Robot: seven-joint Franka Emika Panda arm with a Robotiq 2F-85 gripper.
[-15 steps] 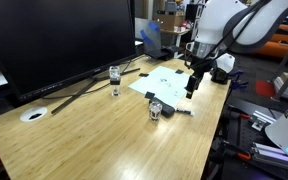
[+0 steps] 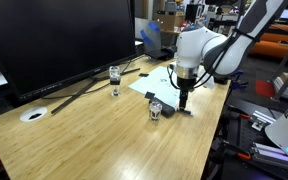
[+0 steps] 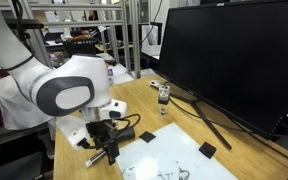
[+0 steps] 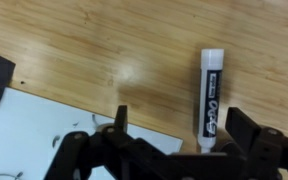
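Note:
A white marker with black lettering (image 4: 212, 95) lies on the wooden table in the wrist view, its lower end running down between the two dark fingers. My gripper stands open above it, with the marker nearer the right finger and nothing held. In exterior view 1 the gripper (image 2: 182, 105) is low over the table. From the other side, the gripper (image 3: 104, 152) also hangs close to the tabletop, and the marker is plain to see there.
A white sheet with drawings (image 3: 174, 158) lies beside the gripper, dark squares on it. A dark eraser-like block (image 2: 165, 102) and a clear cup (image 2: 155, 112) are close by. Another clear container (image 2: 114, 80) stands near the monitor (image 2: 59, 45). The left table area is clear.
My arm has come left and lower over the table; the gripper is now down near the marker. The objects on the table look unmoved.

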